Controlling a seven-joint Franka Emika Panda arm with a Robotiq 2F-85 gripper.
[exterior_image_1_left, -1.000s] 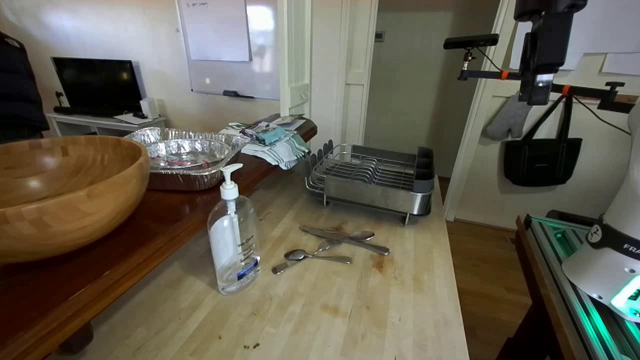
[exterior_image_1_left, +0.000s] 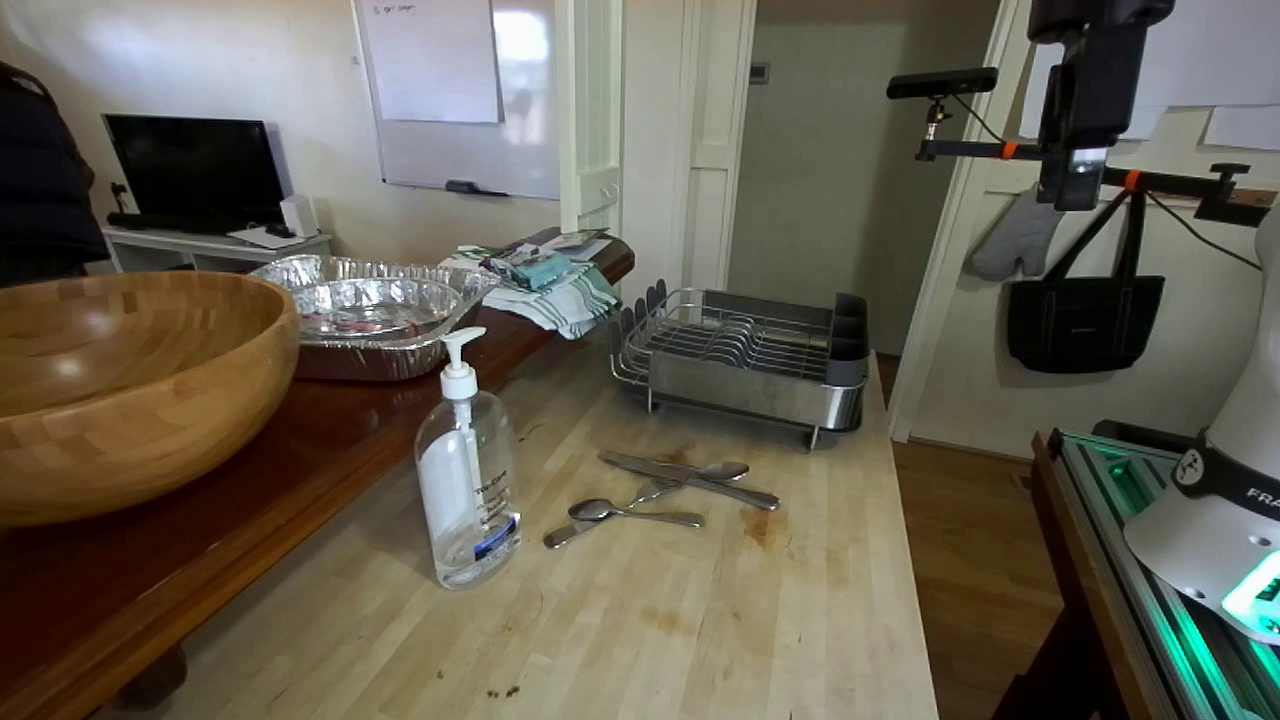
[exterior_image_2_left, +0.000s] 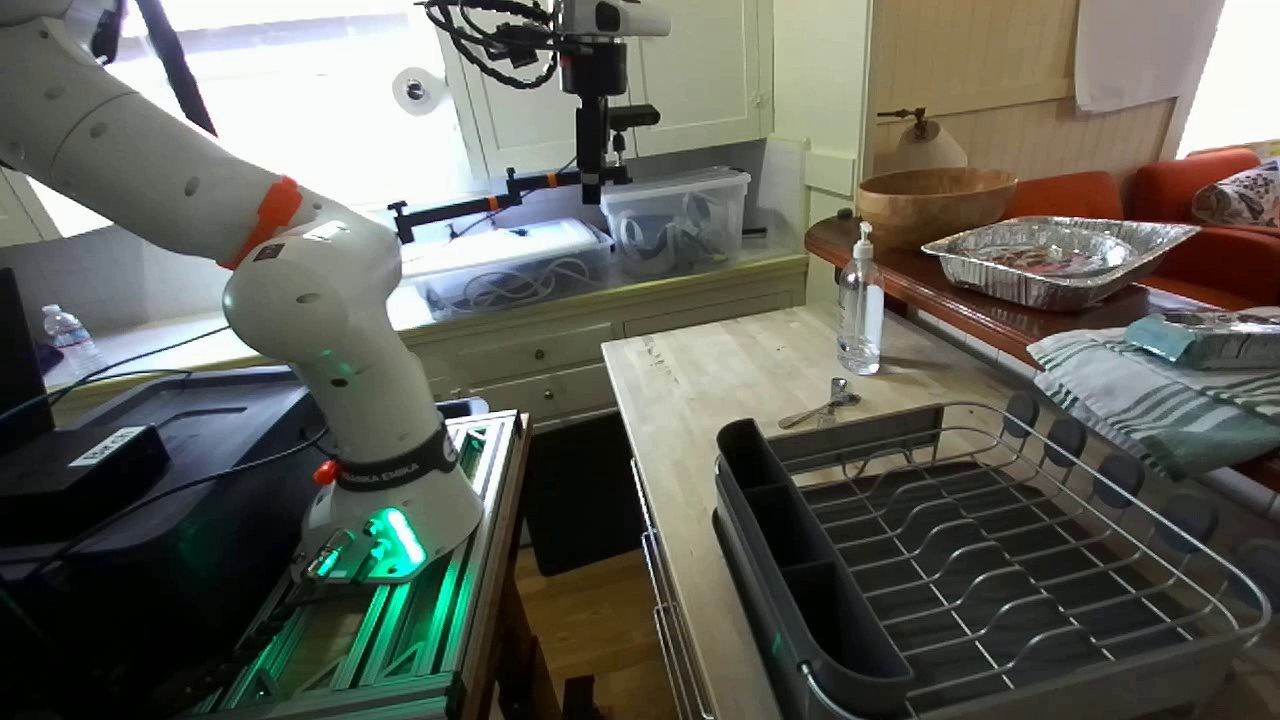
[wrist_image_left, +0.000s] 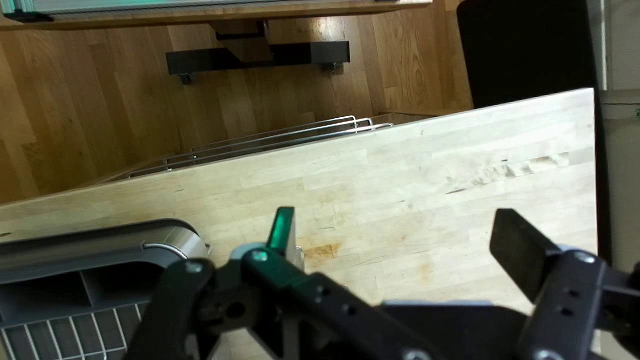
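Note:
In the wrist view my gripper is open, its two dark fingers wide apart with only the wooden counter far below showing between them. Exterior view 1 has the gripper (exterior_image_1_left: 1070, 198) high at the upper right, well off the counter. Several pieces of metal cutlery lie crossed in a loose pile on the counter: a knife (exterior_image_1_left: 741, 491), a spoon (exterior_image_1_left: 672, 518) and others. Behind them stands a dish rack (exterior_image_1_left: 744, 382) with dark compartments (exterior_image_2_left: 816, 588) along one end; no dishes show in it. A clear pump bottle (exterior_image_1_left: 469, 492) stands upright beside the cutlery.
A raised dark wood ledge (exterior_image_1_left: 360, 480) borders the counter, carrying a wooden bowl (exterior_image_1_left: 144, 396), foil trays (exterior_image_1_left: 372, 342) and a striped towel (exterior_image_1_left: 564, 306). The counter's front part (exterior_image_1_left: 672, 654) is clear. A gap of floor separates counter and robot stand.

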